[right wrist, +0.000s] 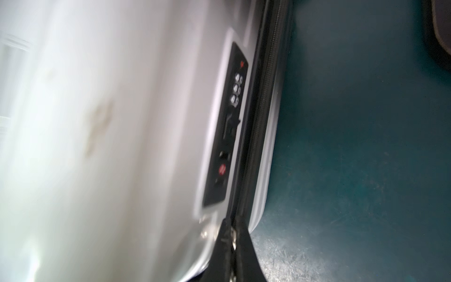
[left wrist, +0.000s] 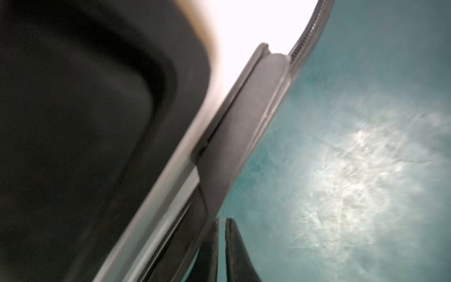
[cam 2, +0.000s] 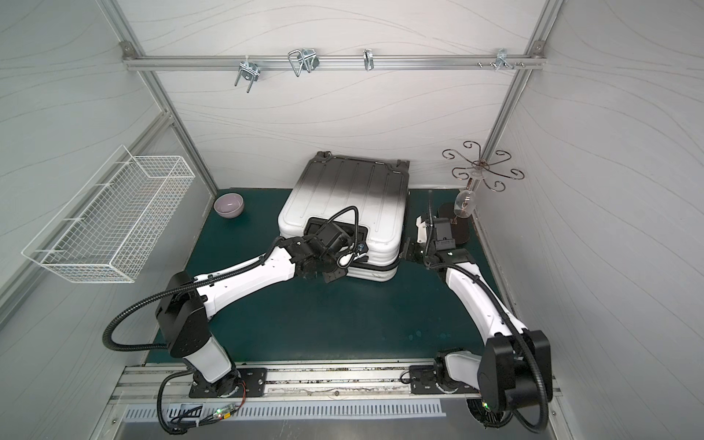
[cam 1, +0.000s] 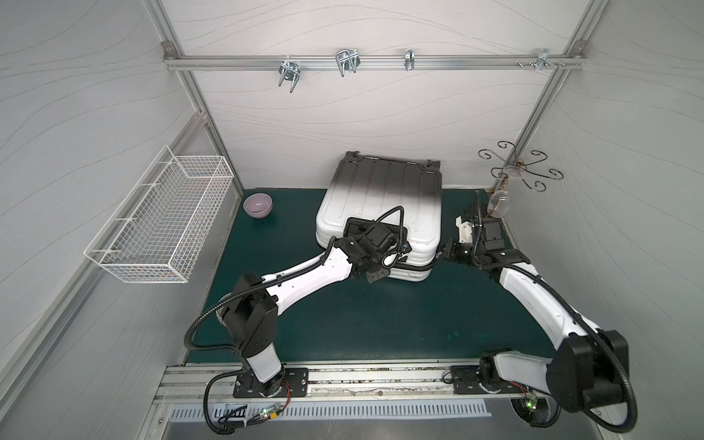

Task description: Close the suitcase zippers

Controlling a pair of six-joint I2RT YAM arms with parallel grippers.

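The white-and-black hard-shell suitcase (cam 1: 385, 187) lies flat at the back middle of the table, lid down. Its black zipper band (right wrist: 267, 84) runs along the right side, past a combination lock (right wrist: 227, 127). At the front, a dark side handle (left wrist: 244, 112) is close to my left gripper, whose fingertips are nearly together with nothing visible between them. My right gripper is shut at the front right corner by the zipper band. A small bright spot shows between its fingers; whether that is a zipper pull I cannot tell.
A wire basket (cam 1: 172, 212) hangs on the left wall. A purple bowl (cam 1: 257, 205) sits at the back left. A scrolled metal rack with a hanging glass (cam 1: 499, 202) is at the right wall. The table's front area is clear.
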